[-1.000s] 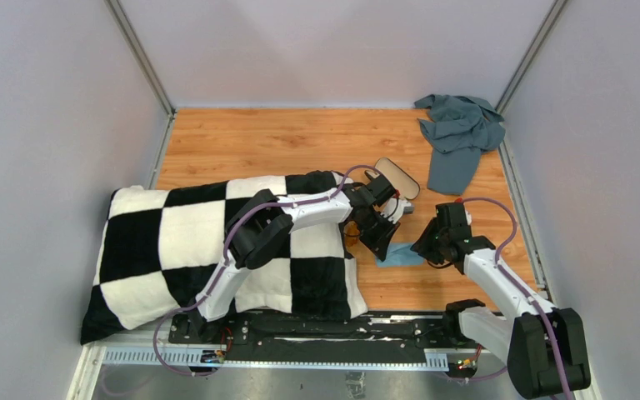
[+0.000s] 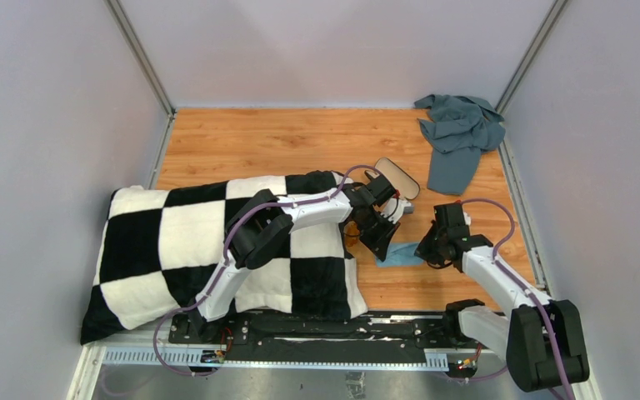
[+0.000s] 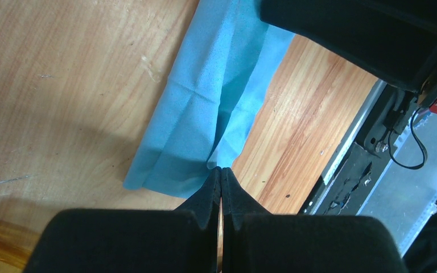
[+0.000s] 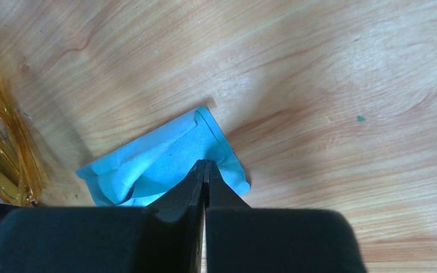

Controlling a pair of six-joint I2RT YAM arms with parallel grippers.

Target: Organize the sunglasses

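A blue cloth (image 2: 401, 255) lies folded on the table between my two grippers. Beside it on the left are amber, see-through sunglasses, partly hidden; only an amber strip (image 3: 0, 244) shows in the left wrist view. My left gripper is shut, its tips right at a lower edge of the cloth; whether any cloth is pinched cannot be made out. Shut and empty, my right gripper has its tips over the opposite end of the cloth. Behind the left gripper sits a beige glasses case (image 2: 398, 178), partly covered by the arm.
Crumpled grey-green fabric (image 2: 458, 133) lies at the back right. On the left spreads a large black-and-white checkered blanket (image 2: 192, 237), beneath the left arm. Bare wood (image 2: 292, 137) is free along the back of the table.
My right gripper has sunk slightly toward the cloth. The left arm, the case and the blanket look unmoved.
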